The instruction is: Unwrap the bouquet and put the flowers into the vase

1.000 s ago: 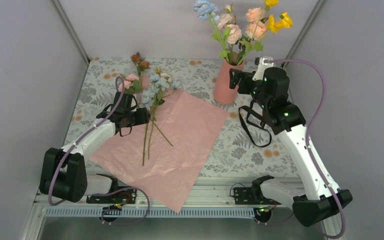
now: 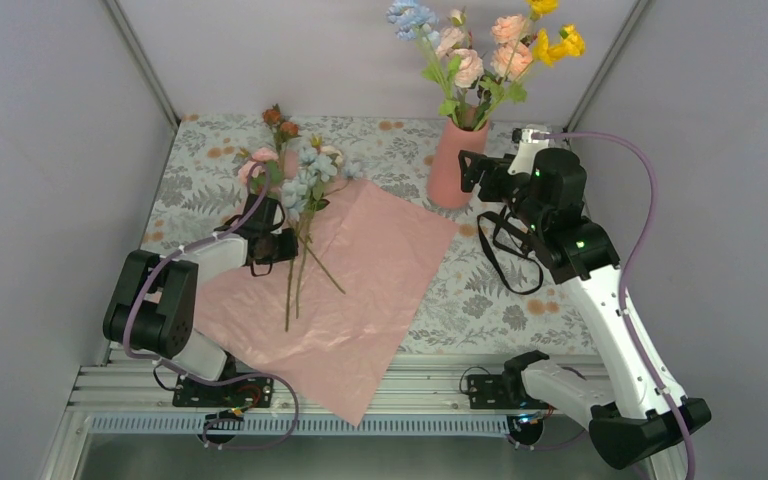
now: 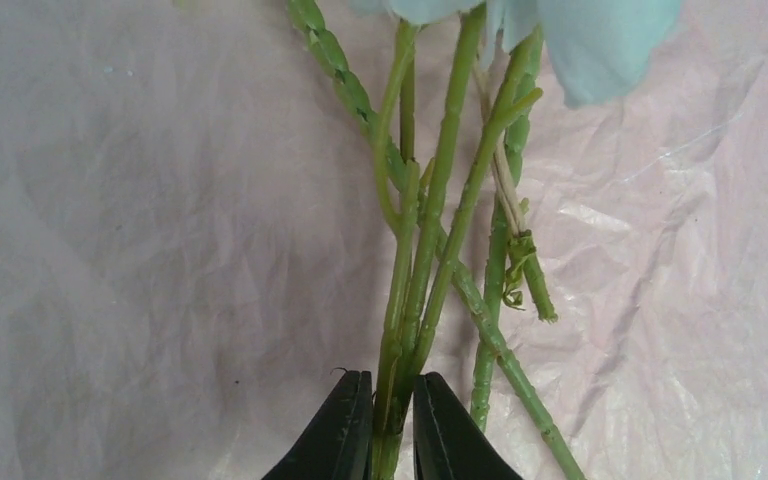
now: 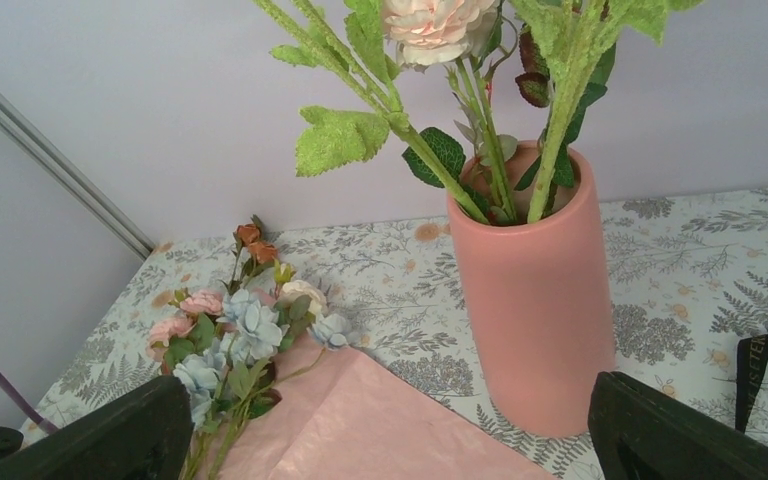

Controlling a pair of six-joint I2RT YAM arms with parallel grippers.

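Note:
On the pink paper point(image 2: 360, 280) lie loose flowers point(image 2: 305, 180), blue, pink, white and orange, stems pointing toward the front. My left gripper is down at the crossed green stems point(image 3: 448, 150), with stems between its narrowly parted fingertips; whether it grips them is unclear. The pink vase point(image 4: 530, 310) stands upright at the back right, holding blue, peach and yellow flowers point(image 2: 510, 60). My right gripper is open beside the vase, nothing between its fingers.
A black ribbon point(image 2: 490, 260) lies on the patterned tabletop point(image 2: 500, 320) below the right arm. Walls border the back and sides. The front right tabletop is largely clear.
My left arm has shifted down and to the right onto the stems. My right arm has moved slightly toward the front and right.

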